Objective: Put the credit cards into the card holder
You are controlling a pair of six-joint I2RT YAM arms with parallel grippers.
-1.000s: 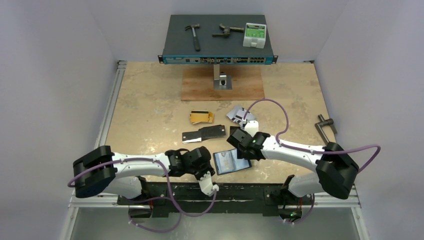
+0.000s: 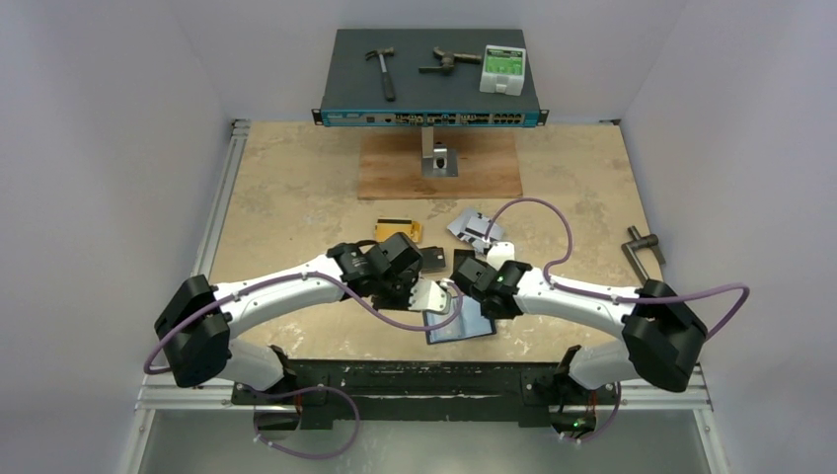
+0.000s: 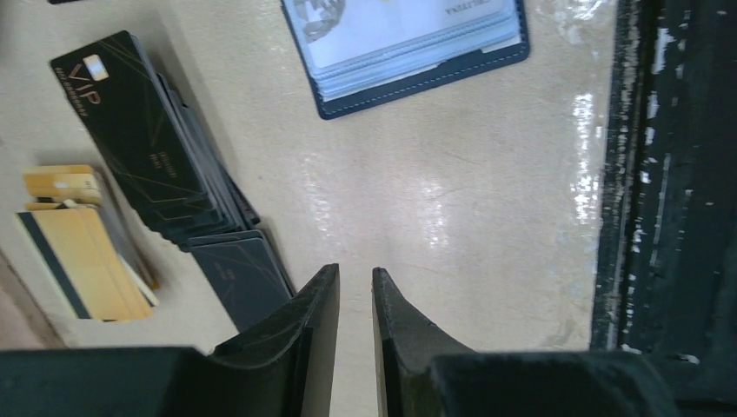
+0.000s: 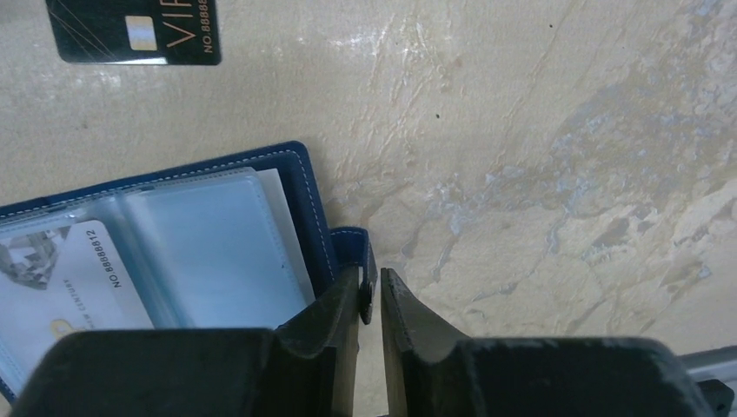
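The navy card holder (image 2: 460, 333) lies open near the table's front, with clear sleeves; a white card (image 4: 91, 278) shows in one. My right gripper is shut on a raised navy edge of the holder, at its side. My left gripper is part open and empty, above bare table between the holder and the cards. In the left wrist view, a fanned row of black cards (image 3: 130, 122) lies beside a stack of gold cards (image 3: 91, 261). Another black card (image 4: 139, 30) lies behind the holder. Silver cards (image 2: 468, 225) rest farther back.
A wooden board (image 2: 395, 178) with a metal bracket (image 2: 440, 163) is at the back, below a dark rack unit (image 2: 424, 84). A dark metal tool (image 2: 644, 247) lies at the right edge. Both outer sides of the table are mostly clear.
My left arm has swung up and to the right from the front edge, now covering part of the black card row and the holder's left side. The right arm is nearly still.
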